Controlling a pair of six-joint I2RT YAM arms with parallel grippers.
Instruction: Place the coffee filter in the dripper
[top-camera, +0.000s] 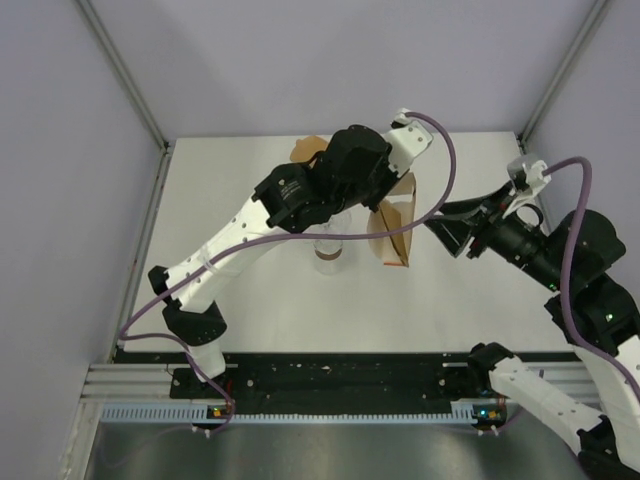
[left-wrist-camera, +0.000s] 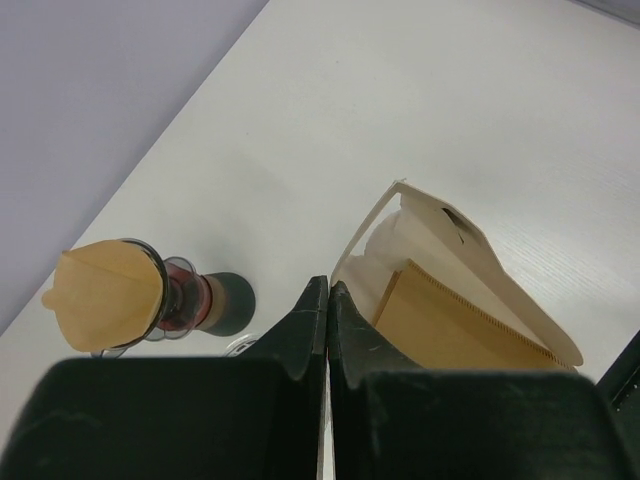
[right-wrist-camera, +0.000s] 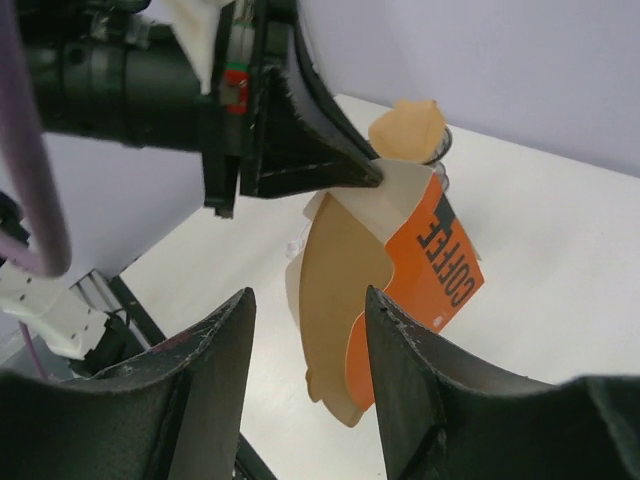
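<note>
The coffee filter bag (top-camera: 390, 245), paper with orange COFFE printing (right-wrist-camera: 445, 255) and brown filters inside, hangs from my left gripper, which is shut on its top rim. My right gripper stands open just right of the bag in the top view, with nothing seen between its fingers. The dripper (left-wrist-camera: 190, 300) stands behind, with a brown paper filter (left-wrist-camera: 105, 295) at its top; in the top view that filter (top-camera: 306, 147) shows beyond the left arm.
A clear vessel (top-camera: 328, 258) stands under the left arm, partly hidden. The white tabletop (top-camera: 210, 170) is mostly free, bordered by pale walls and a dark front edge.
</note>
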